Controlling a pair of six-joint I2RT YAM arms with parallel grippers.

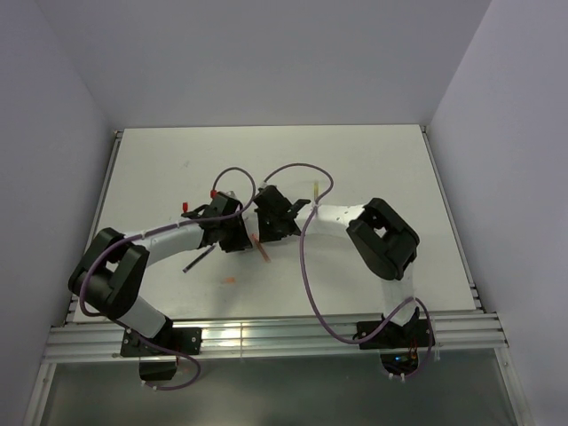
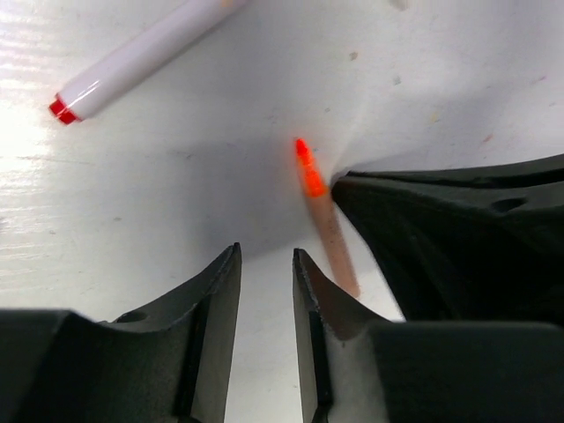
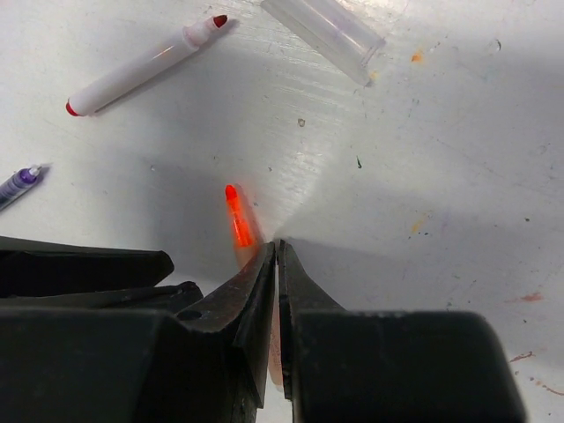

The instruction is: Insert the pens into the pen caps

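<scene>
An orange pen (image 1: pixel 262 250) with a bright orange tip shows in front of both grippers in the top view. In the left wrist view this pen (image 2: pixel 327 220) slants beside the dark tip of the right gripper. My right gripper is shut, its fingertips almost meeting. The pen (image 3: pixel 238 217) passes behind its left finger, and part shows in the narrow gap lower down; I cannot tell whether it is pinched. My left gripper is open, with bare surface between its fingertips. A white pen with red ends (image 3: pixel 141 75) lies on the table.
A clear tube-like piece (image 3: pixel 328 35) and a purple pen (image 3: pixel 19 185) lie near the white pen. In the top view a dark pen (image 1: pixel 199 259) and a yellow piece (image 1: pixel 316 189) are on the table (image 1: pixel 390 169). The two grippers sit very close together.
</scene>
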